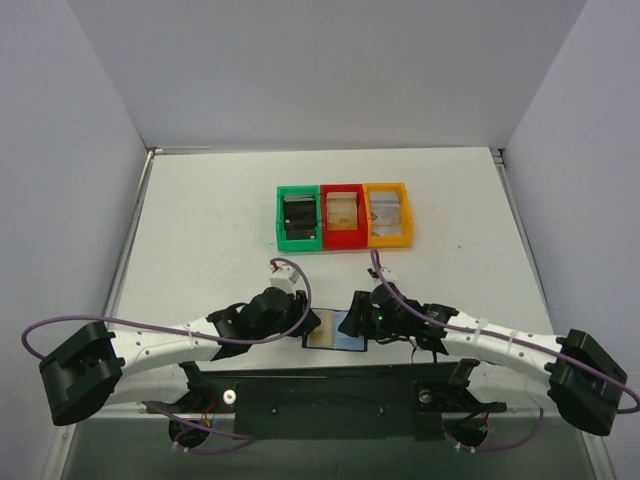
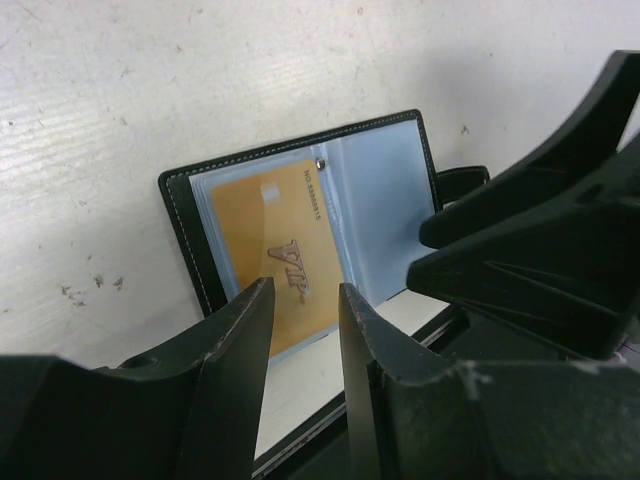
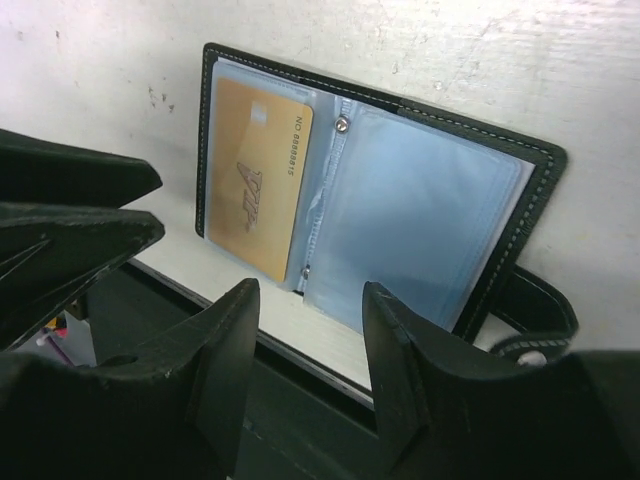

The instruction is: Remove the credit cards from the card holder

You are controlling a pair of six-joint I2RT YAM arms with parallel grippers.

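Note:
The open card holder (image 1: 348, 330), dark with stitched edges, lies flat at the table's front edge. Its left half holds a gold card (image 2: 275, 240) marked with a number; the right half shows a clear sleeve (image 3: 410, 220). My left gripper hangs over the gold card's side, fingertips slightly apart with nothing visible between them. Above the sleeve's lower part is my right gripper, its fingers open and empty. In the top view both grippers stand close together at either side of the holder.
Three trays, green (image 1: 283, 215), red (image 1: 345, 240) and yellow (image 1: 390, 238), sit at the back middle with flat items inside. The table (image 1: 200, 220) is clear to left and right. A dark edge runs along the front.

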